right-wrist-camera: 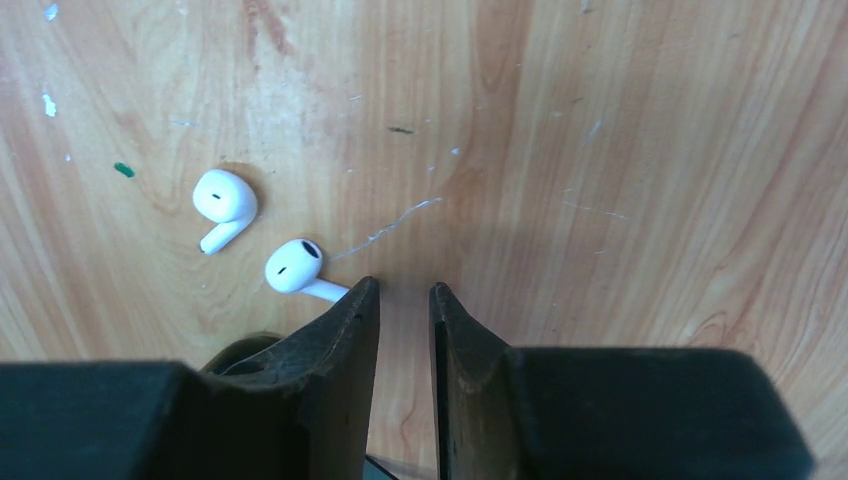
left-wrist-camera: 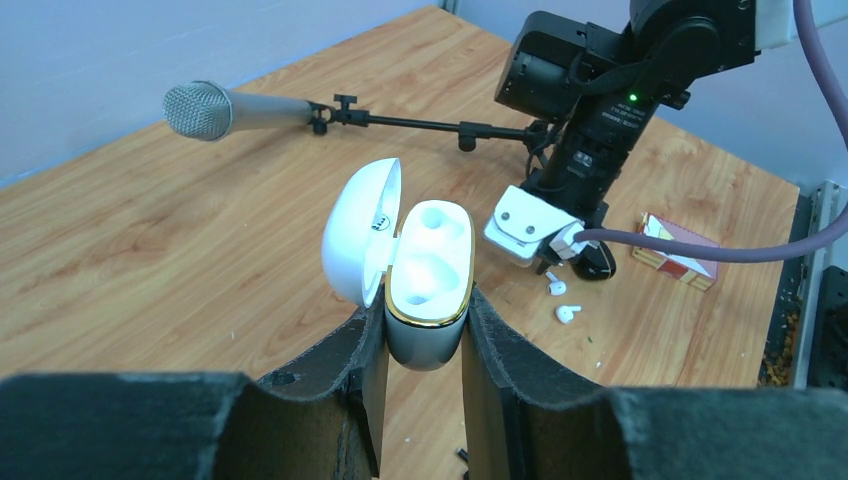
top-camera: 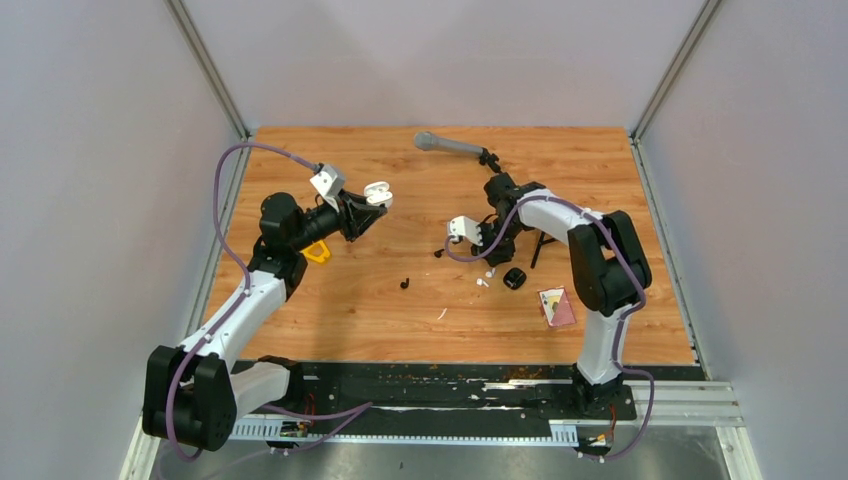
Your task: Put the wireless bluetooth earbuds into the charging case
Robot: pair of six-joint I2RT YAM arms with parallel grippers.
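My left gripper is shut on the charging case, held upright with its lid open and both wells empty, left of centre in the top view. My right gripper is low over the table, fingers slightly apart with nothing visible between them. Two white earbuds lie on the wood beside it: one further off, the other with its stem reaching by the left fingertip.
A microphone on a stand lies at the back. A black object, a card box, a yellow item and small dark bits lie on the wood. The front middle is mostly clear.
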